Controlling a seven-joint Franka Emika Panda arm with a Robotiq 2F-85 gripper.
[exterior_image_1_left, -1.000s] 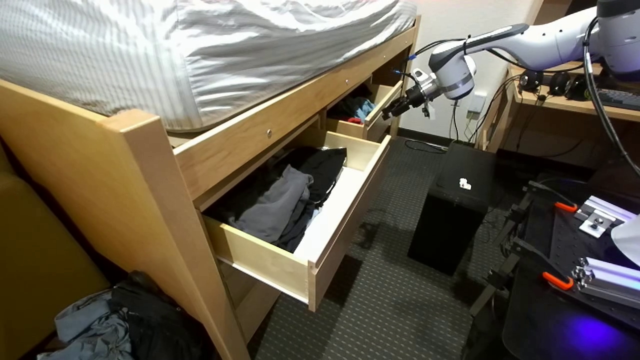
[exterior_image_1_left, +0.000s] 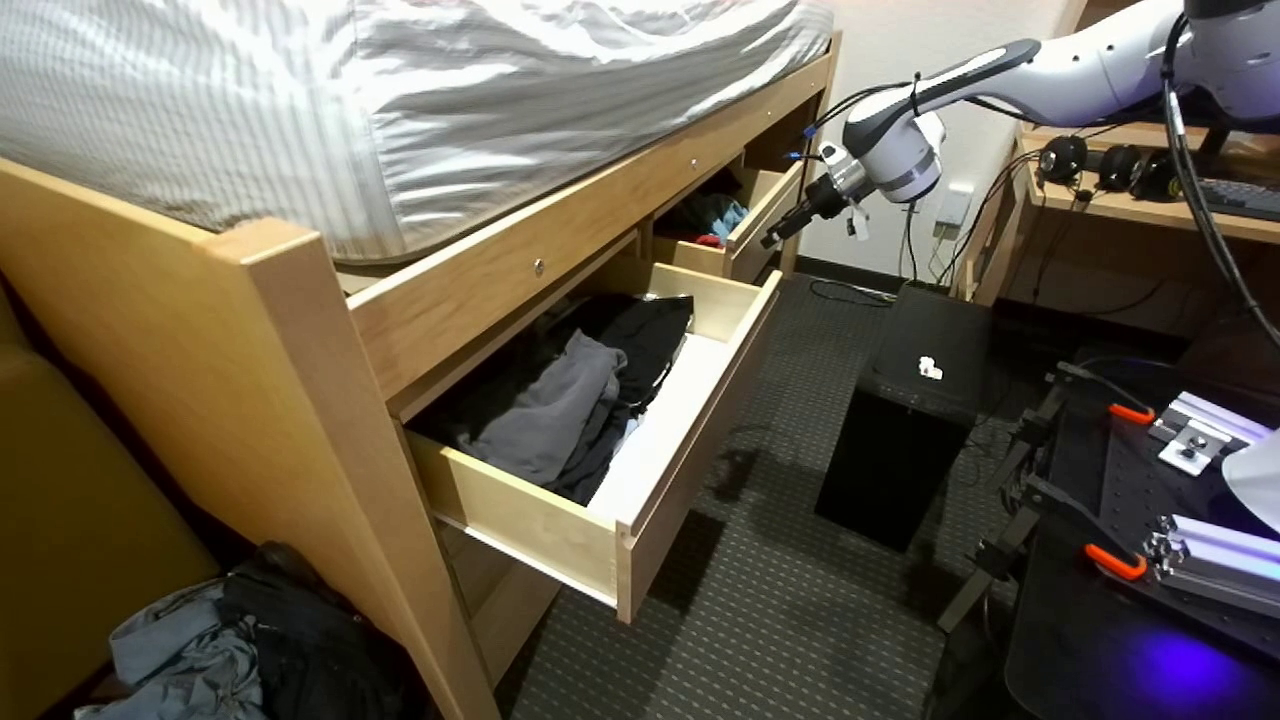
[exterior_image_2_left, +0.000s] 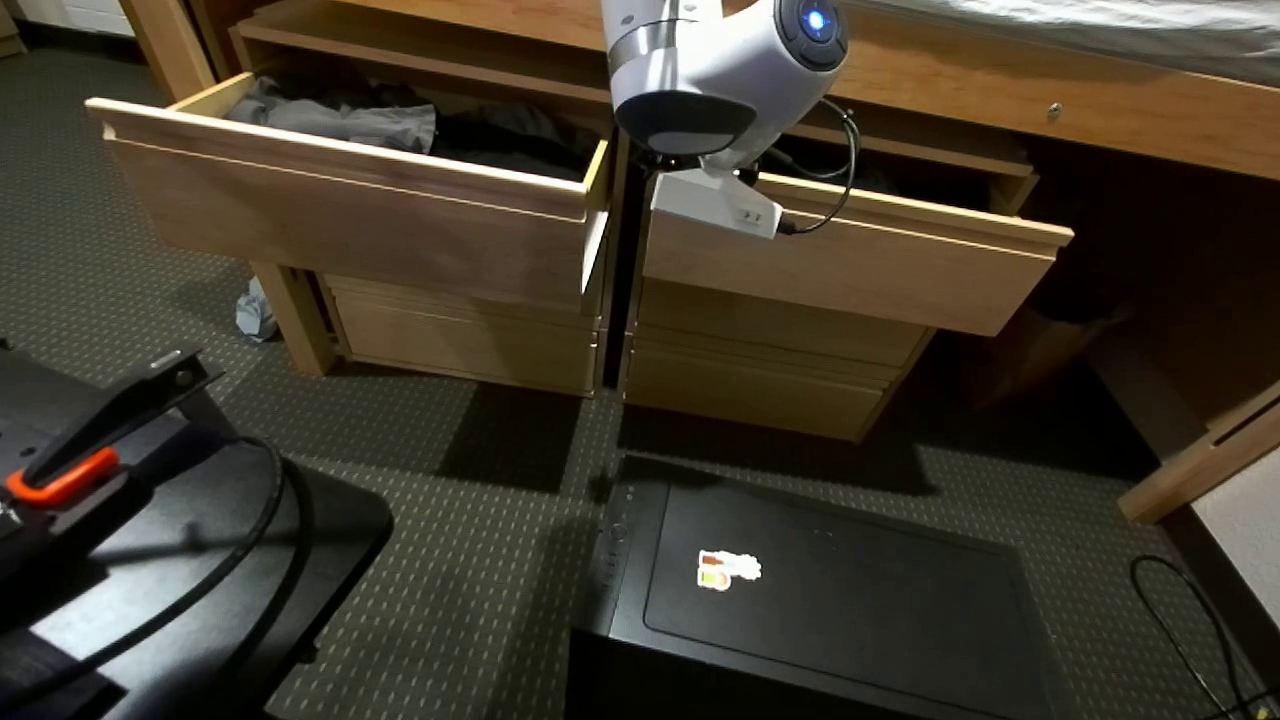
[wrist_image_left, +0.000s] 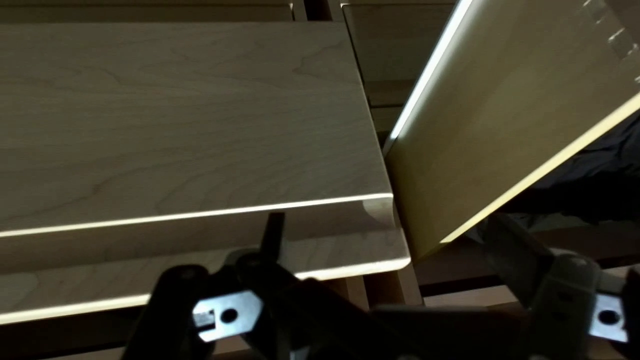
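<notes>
My gripper (exterior_image_1_left: 788, 224) is at the near end of the far drawer (exterior_image_1_left: 768, 220), which stands partly pulled out. In the wrist view the gripper is open, its fingers wide apart. The left finger (wrist_image_left: 273, 237) overlaps the grooved top of that drawer's front (wrist_image_left: 198, 132); contact cannot be told. The right finger (wrist_image_left: 519, 261) lies across the opening of the near drawer, past its side wall (wrist_image_left: 498, 120). The near drawer (exterior_image_1_left: 702, 420) is pulled farther out and holds dark and grey clothes (exterior_image_1_left: 546, 408). In exterior view 2 the arm hides the fingers.
A black computer case (exterior_image_1_left: 924, 348) stands on the carpet before the drawers. The bed rail (exterior_image_1_left: 600, 240) runs above them. A black table (exterior_image_2_left: 216, 564) with clamps is opposite. More clothes (exterior_image_1_left: 252, 636) lie at the bed's foot. Carpet lies bare between the near drawer and the case.
The arm and gripper have shifted slightly left and down in exterior view 1, toward the far drawer's front. The near drawer has not moved.
</notes>
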